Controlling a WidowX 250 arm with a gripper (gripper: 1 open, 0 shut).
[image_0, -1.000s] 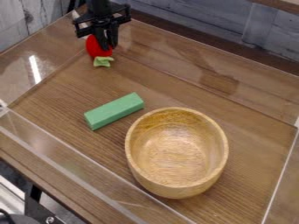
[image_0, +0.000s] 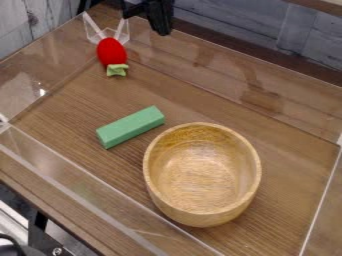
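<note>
My gripper (image_0: 144, 12) is at the top edge of the view, dark and partly cut off, above and right of a red strawberry-like object (image_0: 111, 52) with a small green piece (image_0: 116, 70) at its lower end. Whether the fingers are open or shut is hard to tell. A clear plastic object (image_0: 106, 28) lies just behind the red one.
A green block (image_0: 130, 126) lies mid-left on the wooden surface (image_0: 254, 90). A large tan bowl (image_0: 201, 175) sits at the lower right. The back right of the surface is clear. Walls border the back and left.
My gripper has moved up and right, away from the red object, uncovering it and the clear plastic object behind it. The red object stays in about the same place.
</note>
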